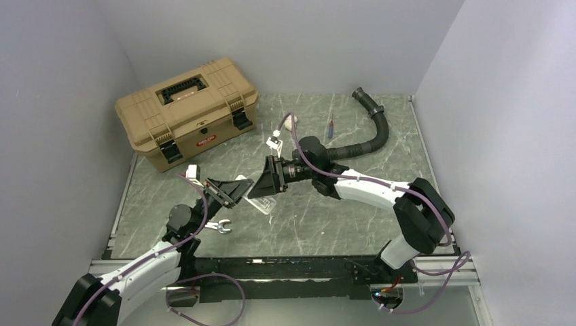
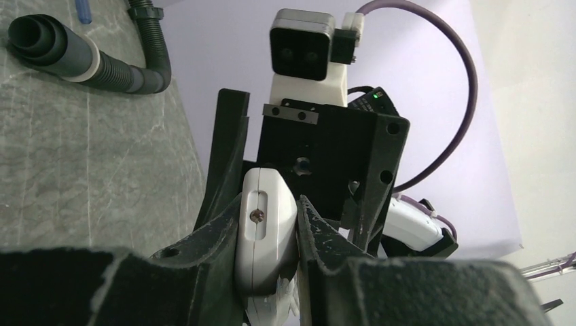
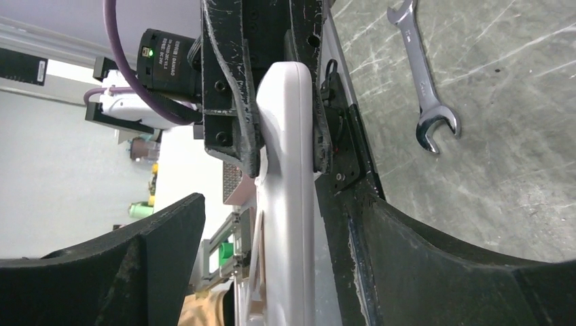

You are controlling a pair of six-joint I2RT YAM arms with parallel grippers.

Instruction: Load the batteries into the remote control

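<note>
A white remote (image 1: 261,204) is held in the air between the arms, over the middle of the table. My left gripper (image 1: 241,189) is shut on it; the left wrist view shows the remote's end (image 2: 265,231) clamped between the fingers. My right gripper stands open around the remote, which runs upright between its fingers in the right wrist view, with gaps either side. I cannot make out batteries, or whether the battery compartment is open.
A silver wrench (image 3: 424,75) lies on the grey table (image 1: 339,224) below. A tan toolbox (image 1: 183,109) stands at the back left. A black hose (image 1: 367,146), a blue pen-like item (image 1: 331,130) and a white round object (image 1: 291,122) lie at the back right.
</note>
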